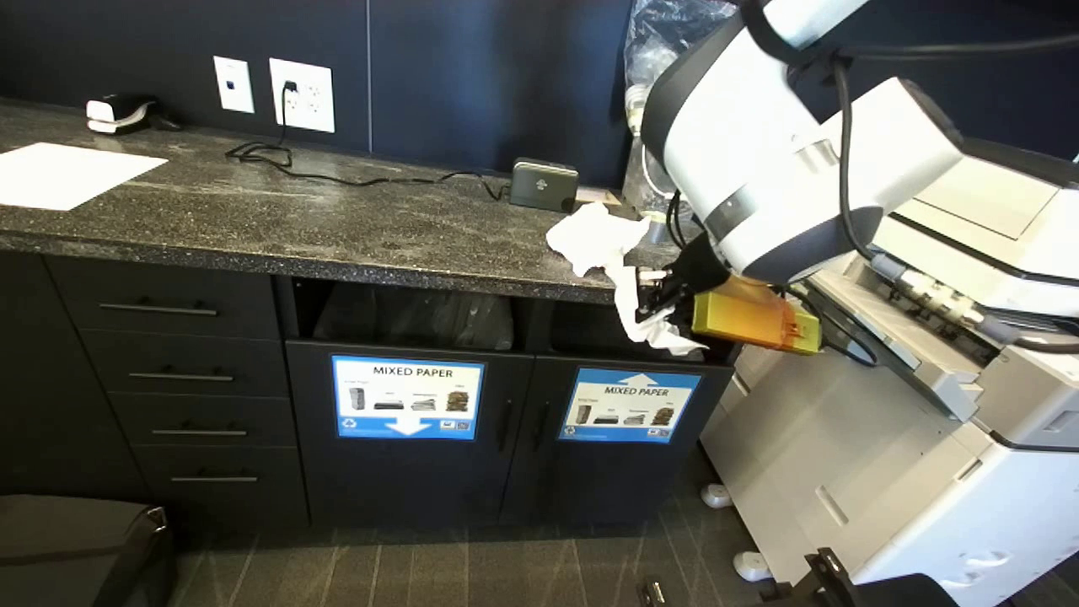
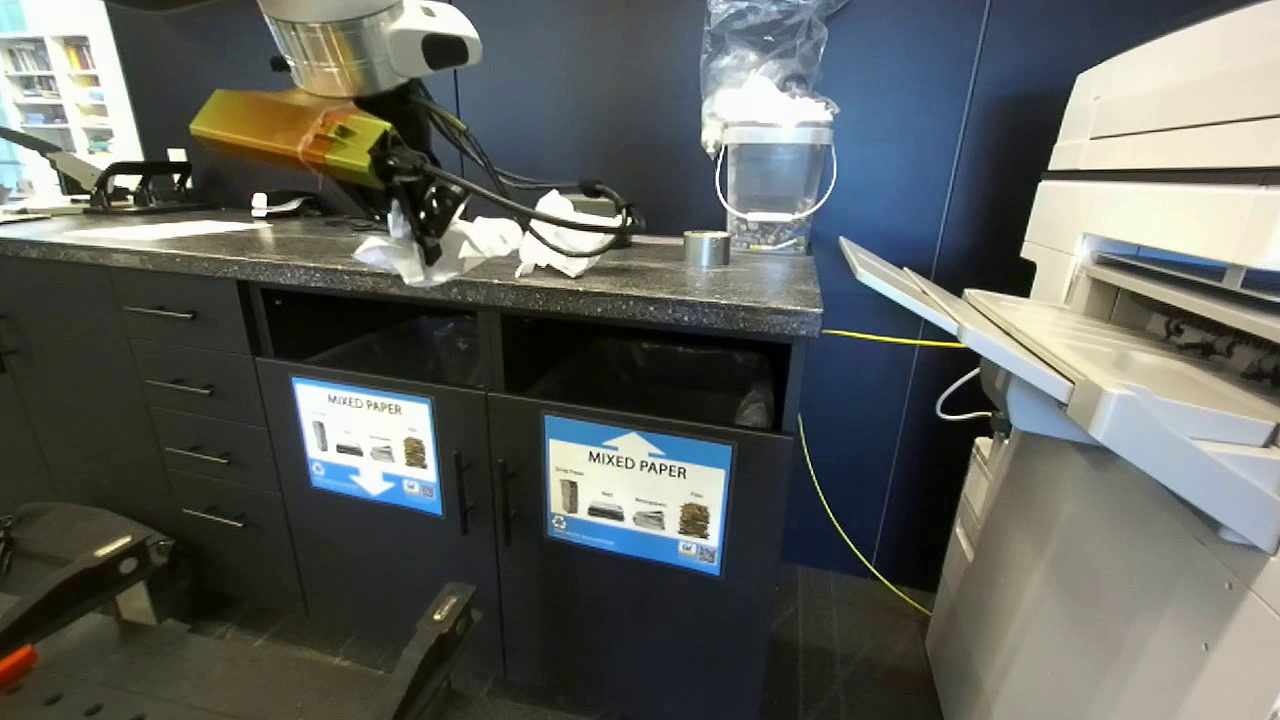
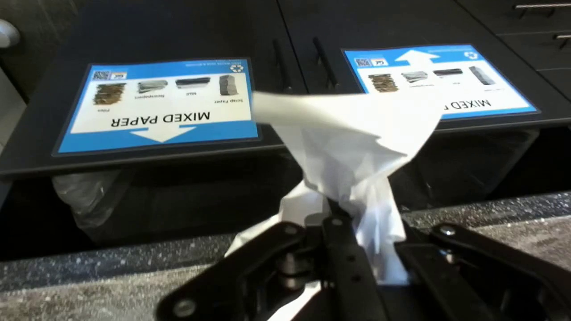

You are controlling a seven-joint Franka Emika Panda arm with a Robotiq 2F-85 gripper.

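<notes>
My gripper (image 1: 655, 290) is shut on a crumpled sheet of white paper (image 3: 348, 155), which sticks out past both sides of the fingers. In exterior view 2 the held paper (image 2: 414, 254) hangs at the height of the counter's front edge. A second crumpled paper (image 1: 597, 239) rests on the counter near its right end, overlapping the held one in exterior view 1. Below the countertop are two dark bin openings (image 2: 648, 378), left and right, above cabinet doors with "MIXED PAPER" signs (image 2: 636, 492). The wrist view looks past the paper onto these doors and openings.
A dark box (image 1: 544, 185) with a cable stands at the back of the speckled counter (image 1: 303, 228). A clear bucket (image 2: 774, 180) and a metal ring (image 2: 707, 247) stand near the right end. A large printer (image 1: 860, 486) is to the right. The counter's middle has a black cable running across it.
</notes>
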